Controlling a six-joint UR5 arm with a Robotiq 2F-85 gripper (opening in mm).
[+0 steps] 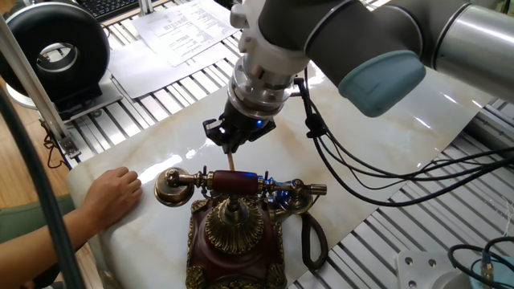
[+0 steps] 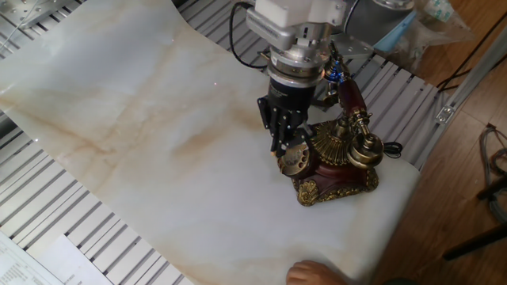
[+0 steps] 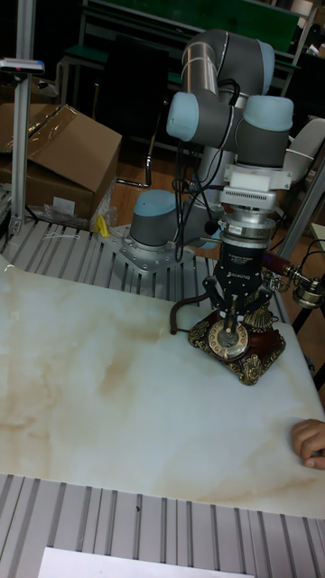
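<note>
An antique-style telephone in dark red and brass stands on the marbled sheet, its handset resting across the cradle. Its round rotary dial faces the open part of the sheet. My black gripper points down on the dial side, with its fingers drawn together on a thin tan stick. The handset hides the stick's lower end in exterior view 1. From exterior view 3 the fingertips overlap the dial; whether the stick touches it I cannot tell.
A person's hand lies on the sheet beside the phone. The marbled sheet is bare over a wide area away from the phone. Cables hang from my arm. Papers and a black ring-shaped device lie beyond.
</note>
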